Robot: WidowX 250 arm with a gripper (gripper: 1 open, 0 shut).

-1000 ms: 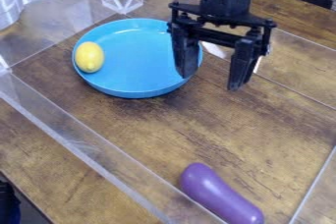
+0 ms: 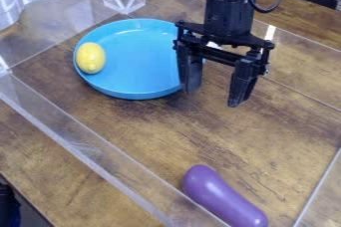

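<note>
My black gripper [image 2: 216,84] hangs over the wooden table, just at the right edge of a blue bowl [image 2: 147,57], its two fingers spread apart with nothing visible between them. A yellow oblong object [image 2: 91,58] lies in the left side of the bowl. A purple eggplant-shaped object [image 2: 224,197] lies at the front right of the table.
A clear barrier [image 2: 80,141] runs along the left and front. A white object behind the gripper is mostly hidden. The middle and right of the wooden table [image 2: 160,136] are otherwise bare.
The gripper has shifted slightly down over the last second. The objects have not moved.
</note>
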